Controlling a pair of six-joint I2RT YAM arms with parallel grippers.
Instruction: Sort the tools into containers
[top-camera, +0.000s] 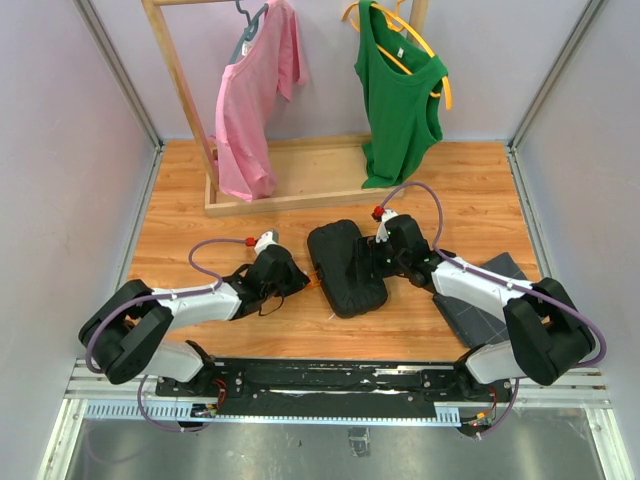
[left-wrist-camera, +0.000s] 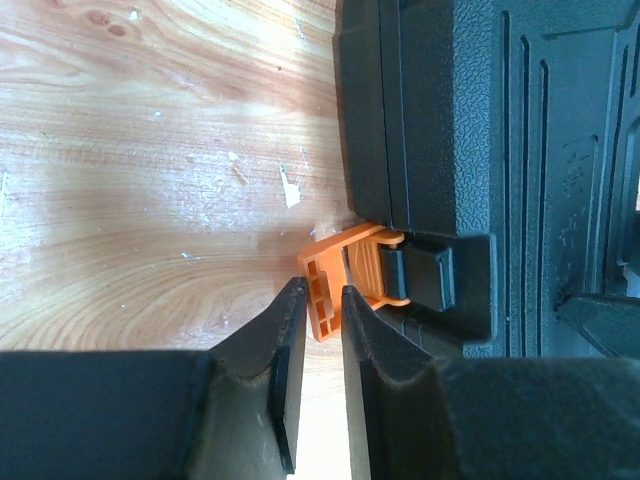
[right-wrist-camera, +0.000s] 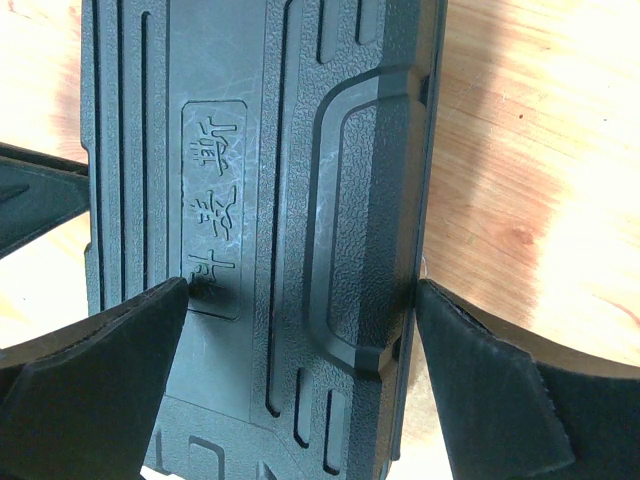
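A black toolbox (top-camera: 345, 290) lies closed on the wooden table, its lid with raised lettering filling much of the right wrist view (right-wrist-camera: 255, 220). An orange latch (left-wrist-camera: 320, 295) juts from its left side. My left gripper has its fingertips at this latch, part open; whether it grips it is unclear. My right gripper is open over the toolbox, its fingers either side of the lid's right portion.
A dark grey mat (top-camera: 468, 315) lies at the right. At the back stands a wooden rack (top-camera: 300, 200) with a pink shirt (top-camera: 245, 120) and a green top (top-camera: 395, 120). Table at left is clear.
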